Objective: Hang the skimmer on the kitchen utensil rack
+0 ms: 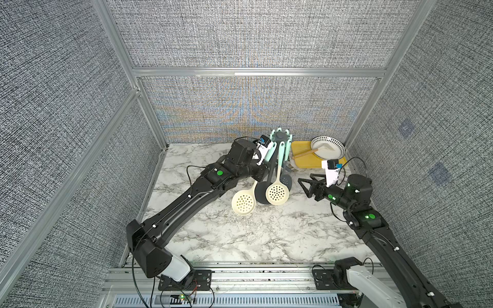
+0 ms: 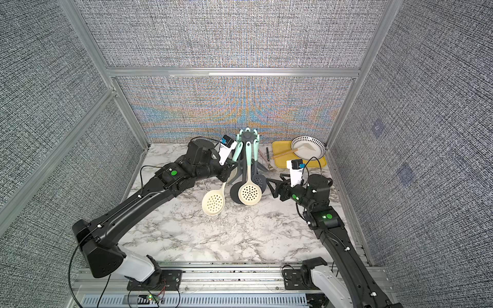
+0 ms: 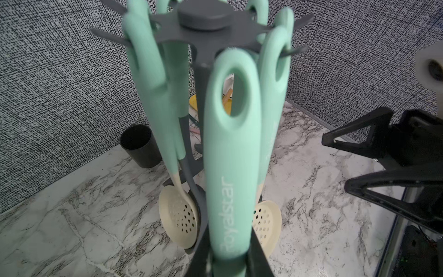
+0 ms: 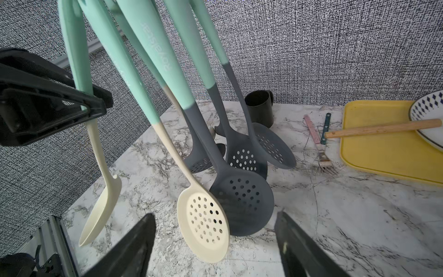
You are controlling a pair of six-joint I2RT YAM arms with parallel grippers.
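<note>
My left gripper [image 1: 263,169] is shut on the mint handle [image 3: 230,161] of a cream skimmer [image 1: 244,202]. The handle's loop stands at the arms of the rack [image 3: 205,18], at its near side; whether it is over a hook I cannot tell. Other mint-handled utensils hang round the rack, among them a cream skimmer [image 4: 203,221] and dark ones. My right gripper [image 1: 304,187] stands open to the right of the utensils, with nothing between its fingers.
A yellow tray [image 4: 378,152] with a patterned plate [image 1: 333,141] and wooden-handled tool lies at the back right. A dark mug [image 4: 259,108] and small tools lie behind the rack. The front of the marble table [image 1: 246,241] is clear.
</note>
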